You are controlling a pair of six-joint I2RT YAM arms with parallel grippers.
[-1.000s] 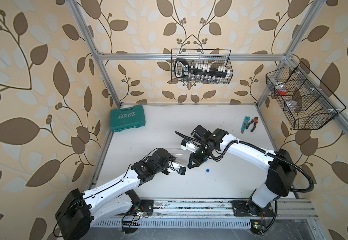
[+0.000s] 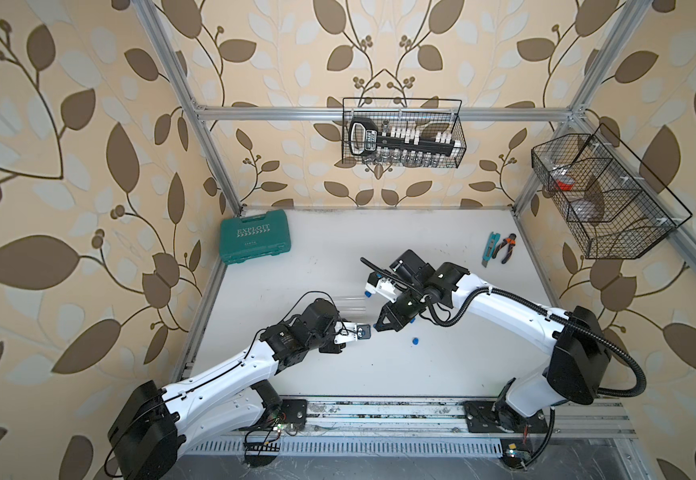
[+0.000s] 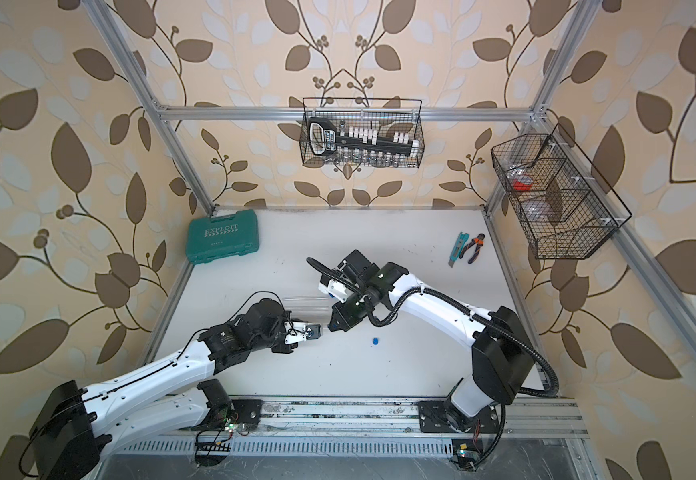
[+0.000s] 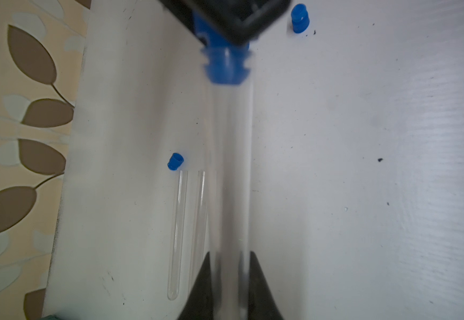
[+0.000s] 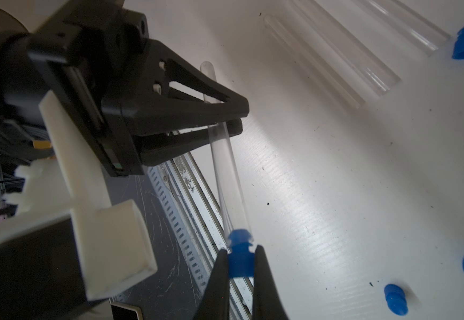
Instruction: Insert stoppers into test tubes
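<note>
A clear test tube (image 4: pixel 229 160) stands lengthwise in the left wrist view, with my left gripper shut on it. In the right wrist view, my right gripper has a blue stopper (image 5: pixel 241 261) between its fingertips. That stopper is in line with the tube, and its narrow end appears to be inside the mouth; how deep I cannot tell. Several other clear tubes lie on the table, among them one loose tube (image 4: pixel 177 234). Loose blue stoppers lie about too, including one small stopper (image 5: pixel 395 298) and another stopper (image 4: pixel 175 161).
At the table's back left stands a green case (image 2: pixel 255 237). A teal cutter (image 2: pixel 490 249) and pliers (image 2: pixel 505 248) lie at the back right. Wire baskets hang above, one being the back basket (image 2: pixel 402 133). The table's front stretch is mostly clear.
My left wrist has turned and its mounted camera has risen slightly in view. The right forearm has shifted a little to the right and tilted; the grippers stay close together.
</note>
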